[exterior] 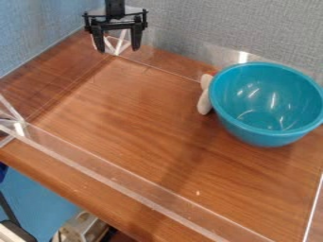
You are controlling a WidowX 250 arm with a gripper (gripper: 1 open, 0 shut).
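Observation:
My black gripper point(117, 40) hangs at the top left over the back corner of the wooden surface, its two fingers apart with nothing visible between them. A teal bowl point(263, 123) stands on the right side. A pale, elongated object point(203, 97) lies against the bowl's left side, partly hidden by it.
The middle and front of the wooden surface point(127, 142) are clear. Speckled walls point(214, 28) bound it at the back and left. Clear strips run along the edges, and beyond the front left edge is a blue area with some hardware.

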